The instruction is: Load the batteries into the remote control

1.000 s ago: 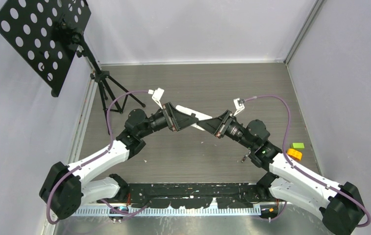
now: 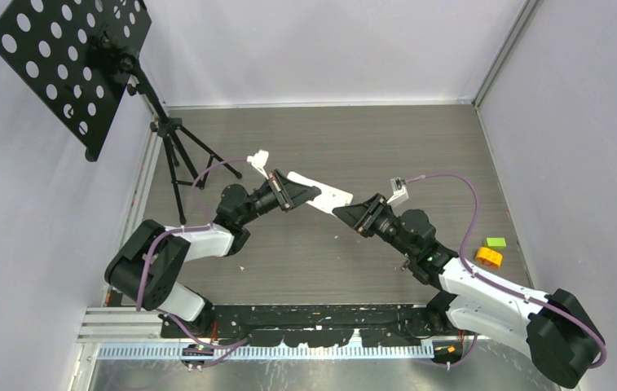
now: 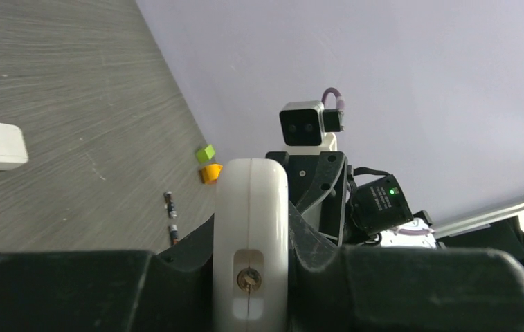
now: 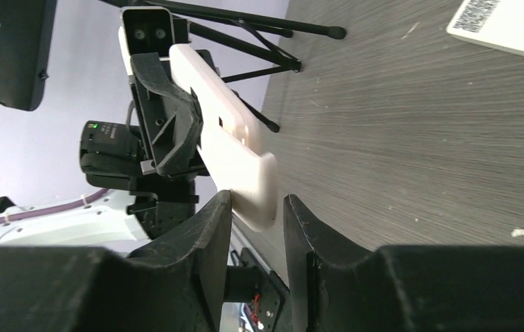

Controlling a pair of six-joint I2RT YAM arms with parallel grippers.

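Note:
The white remote control [image 3: 250, 200] stands end-on in my left gripper [image 2: 316, 193], which is shut on it. In the right wrist view the remote [image 4: 219, 111] hangs tilted, with a step between two white layers at its near end; whether that is a loosened cover I cannot tell. My right gripper is part open, one fingertip close beside the remote's end and nothing gripped between its fingers. Two batteries, a farther one [image 3: 169, 205] and a nearer one [image 3: 174, 234], lie on the table in the left wrist view.
A flat white box [image 2: 309, 181] lies on the table under the grippers, its barcode end showing in the right wrist view. A green block [image 2: 495, 243] and a yellow-orange piece [image 2: 489, 257] are at the right edge. A black stand [image 2: 170, 126] occupies the back left.
My left arm has folded back and its gripper has drawn slightly left, away from the right one. A gap has opened between the two grippers, showing more of the white remote.

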